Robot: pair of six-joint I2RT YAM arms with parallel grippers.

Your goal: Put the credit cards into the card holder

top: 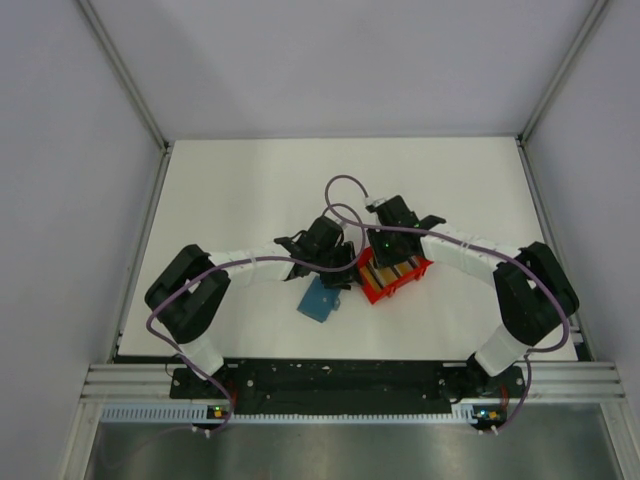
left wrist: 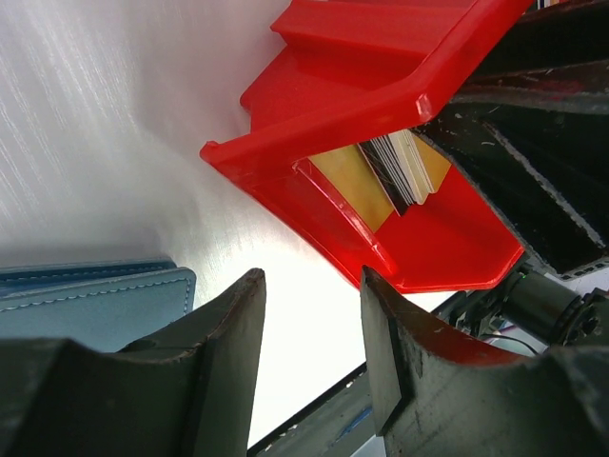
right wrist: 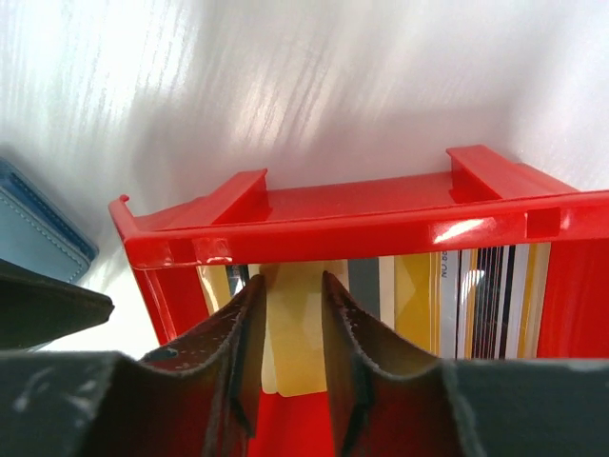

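A blue leather card holder (top: 317, 302) lies on the table at the left of the red box; its stitched edge (left wrist: 105, 295) shows in the left wrist view. Several cards stand in the red box (right wrist: 343, 243), among them a gold card (right wrist: 297, 328) and a dark-striped one (right wrist: 363, 286). My right gripper is over the box, its fingers part open, with a finger on each side of the gold card; whether they touch it I cannot tell. Between the holder and the box, my left gripper stands open with nothing between its fingers.
Both grippers are close together over the middle of the table. The red box wall (left wrist: 314, 124) rises just ahead of the left fingers. White table (top: 230, 190) is free at the back left and along the front.
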